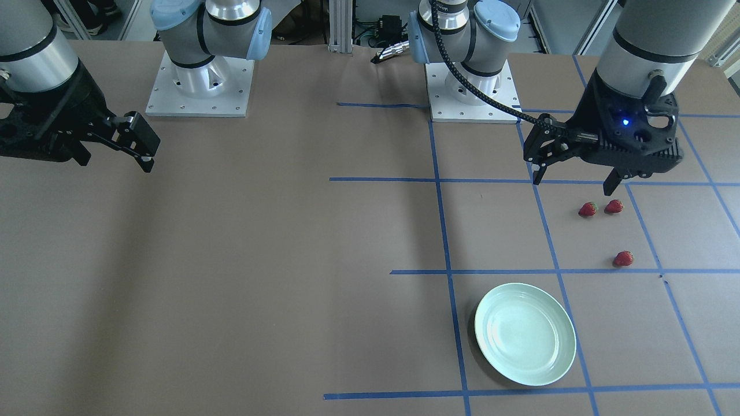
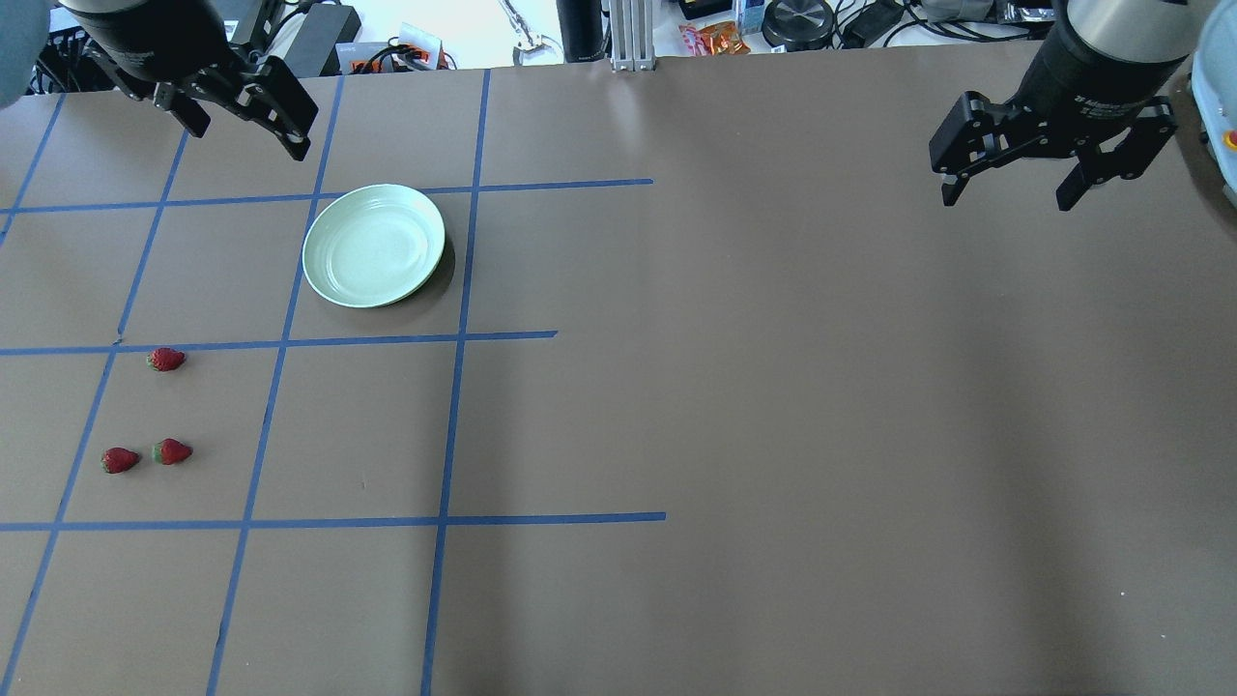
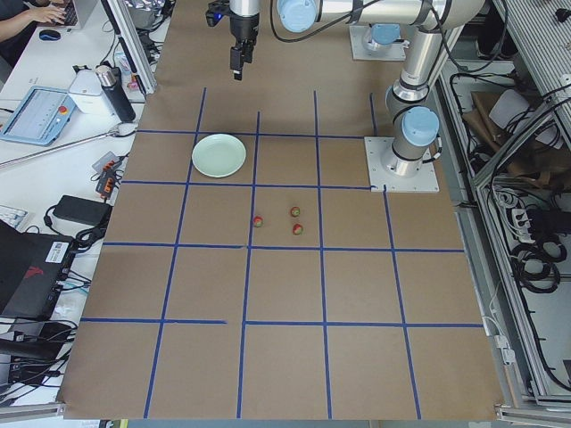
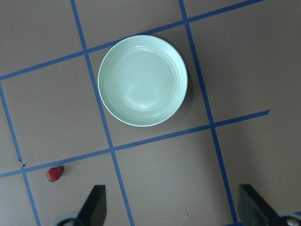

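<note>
A pale round plate (image 1: 525, 333) (image 3: 219, 155) (image 2: 373, 246) (image 4: 142, 80) lies empty on the taped grid. Three small red strawberries lie apart from it: one (image 1: 622, 259) (image 2: 166, 360) (image 4: 55, 173) nearer the plate, two others (image 1: 587, 209) (image 1: 613, 207) close together. My gripper (image 1: 571, 186) (image 2: 244, 138) hangs open above the table, its fingers wide apart with nothing seen between them. The wrist view looks down on the plate and one strawberry.
A second arm's black gripper (image 1: 115, 149) (image 2: 1006, 186) hangs over the plain part of the table (image 2: 812, 406), which is clear. Arm base plates (image 1: 199, 104) stand at one edge; cables and equipment lie beyond the table.
</note>
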